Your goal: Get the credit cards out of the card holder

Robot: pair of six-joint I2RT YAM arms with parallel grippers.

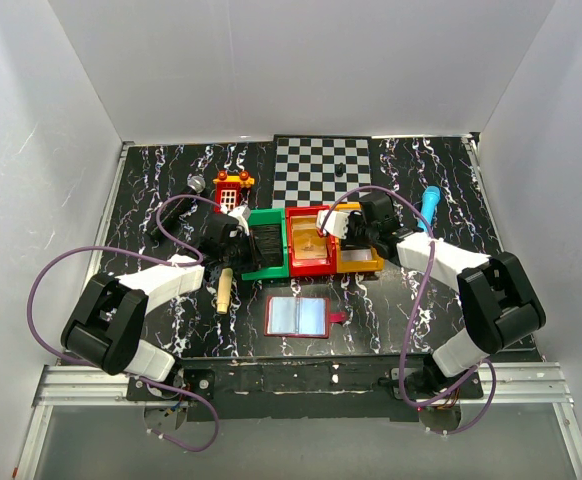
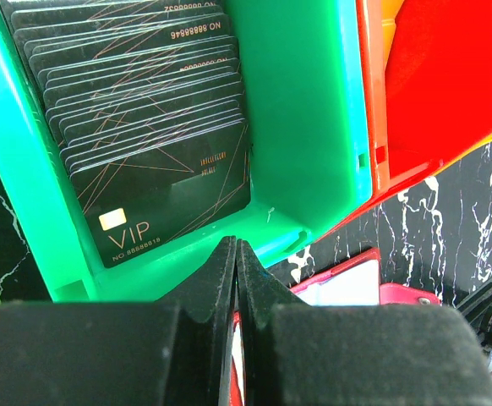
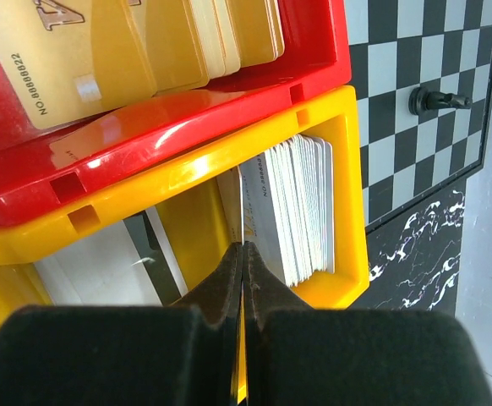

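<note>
The small red card holder point(image 1: 297, 316) lies open in front of the bins, with pale pages and a red tab. Black VIP cards point(image 2: 136, 194) lie overlapped in the green bin point(image 2: 305, 110). My left gripper is shut over that bin's near edge, nothing visible between its tips. In the right wrist view, my right gripper is shut on a thin white card point(image 3: 241, 199), seen edge-on inside the yellow bin point(image 3: 344, 203). A stack of white cards point(image 3: 292, 203) stands just right of it; part of the held card is hidden by the fingers.
Gold cards point(image 3: 85, 51) fill the red bin point(image 3: 102, 156) between the other two. Behind the bins is a checkered board point(image 1: 316, 165). A microphone point(image 1: 176, 208), a red toy point(image 1: 231, 185) and a blue item point(image 1: 429, 203) lie around. The table's front strip is clear.
</note>
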